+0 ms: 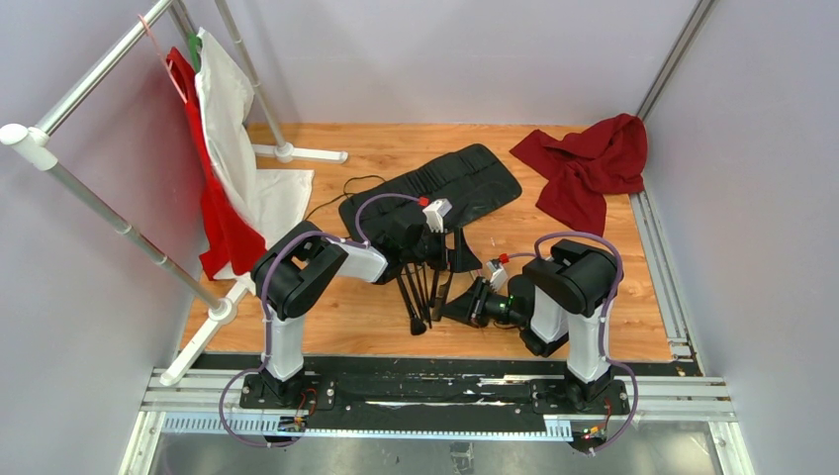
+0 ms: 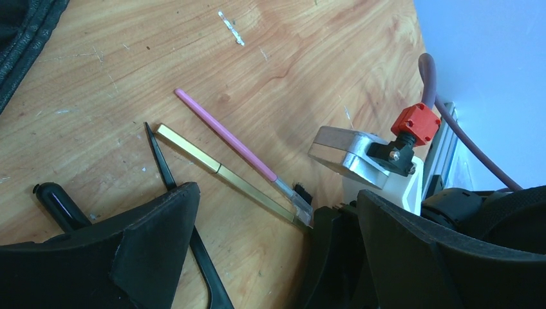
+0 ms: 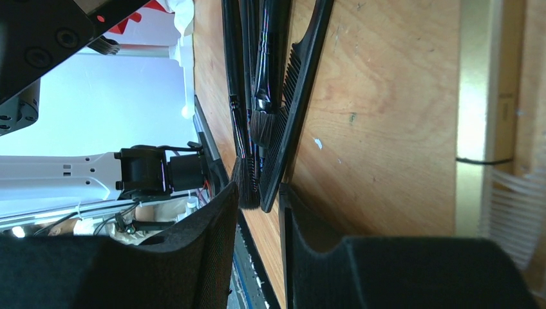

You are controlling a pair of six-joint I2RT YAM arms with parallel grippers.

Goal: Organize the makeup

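Note:
In the right wrist view my right gripper is nearly closed, with the toothed end of a black comb (image 3: 299,90) between its fingertips. Several black brushes (image 3: 263,122) lie right beside the comb. My left gripper stands wide open over the far ends of these tools. A thin black handle (image 2: 201,254) runs through the gap between its fingers without being gripped. A gold stick (image 2: 193,151) and a pink-handled brush (image 2: 225,134) lie side by side on the wood. Behind the left gripper, the black roll-up case (image 1: 475,173) is spread flat.
A dark red cloth (image 1: 594,168) lies crumpled at the back right. On the left stands a white rack (image 1: 89,84) hung with red and white garments. Bare tabletop (image 1: 633,287) shows on the right. Both grippers are close together over the tools.

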